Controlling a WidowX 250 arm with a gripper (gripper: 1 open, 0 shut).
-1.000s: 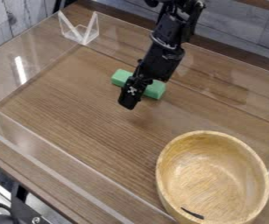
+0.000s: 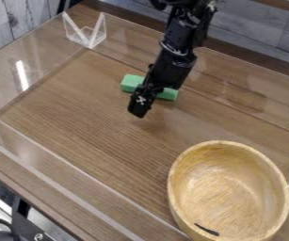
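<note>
My black gripper point(image 2: 144, 94) is open, hanging low over a green block point(image 2: 167, 92) near the upper middle of the wooden table point(image 2: 84, 141). The block lies partly behind the fingers, so I cannot tell whether they touch it.
A large beige round bowl point(image 2: 229, 188) sits at the lower right. Clear plastic pieces stand at the upper left and left edge. The middle and left of the table are free. Dark cables show at the bottom left corner.
The arm has shifted very slightly over the last second. The green block looks nearly in the same place.
</note>
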